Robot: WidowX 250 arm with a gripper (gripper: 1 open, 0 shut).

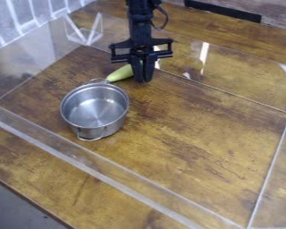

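Note:
A pale green elongated vegetable [119, 73] lies on the wooden table behind a steel pot [94, 109]. My black gripper [143, 72] is down at the right end of the vegetable and hides that end. Whether anything is between its fingers cannot be made out.
Clear plastic walls border the work area on the wooden table [193, 152]. The middle and right of the table inside them are clear. The pot stands at the left.

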